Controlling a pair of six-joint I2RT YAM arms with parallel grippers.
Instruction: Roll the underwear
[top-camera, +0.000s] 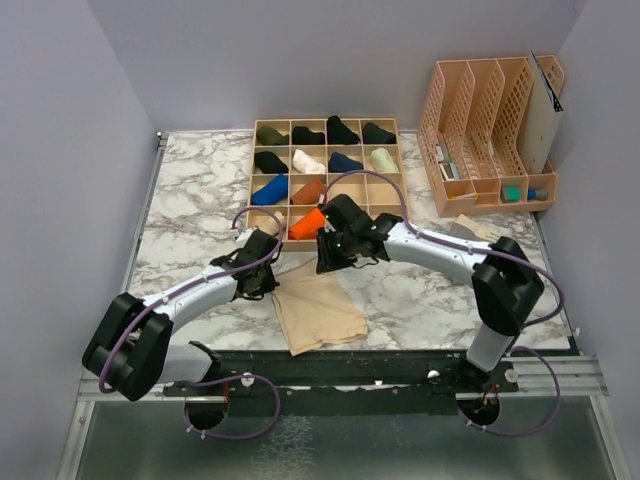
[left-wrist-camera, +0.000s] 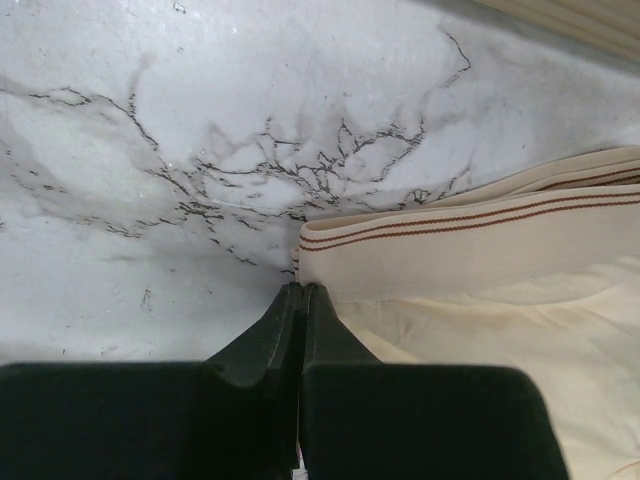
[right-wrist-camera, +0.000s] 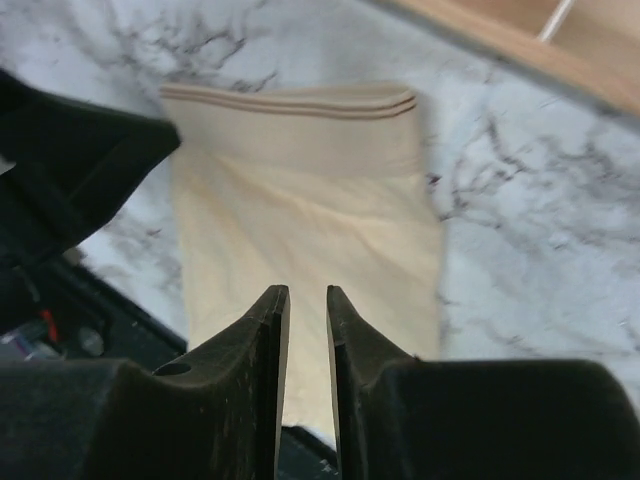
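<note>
The beige underwear (top-camera: 318, 308) lies spread on the marble table, its waistband with brown stripes (right-wrist-camera: 290, 105) along the far side. My left gripper is shut at the waistband's left end, with the thin cloth edge running in between its fingertips. In the top view, the left gripper (top-camera: 270, 291) sits at the cloth's far left corner. My right gripper stands part open above the cloth, a narrow empty gap between its fingers. From the top, the right gripper (top-camera: 321, 268) covers the far right corner.
Behind the cloth stands a wooden divided box (top-camera: 382, 191) with rolled garments in several compartments. A taller wooden rack (top-camera: 487, 130) is at the far right, and light cloth (top-camera: 478, 228) lies before it. Bare marble (top-camera: 410, 305) shows right of the underwear.
</note>
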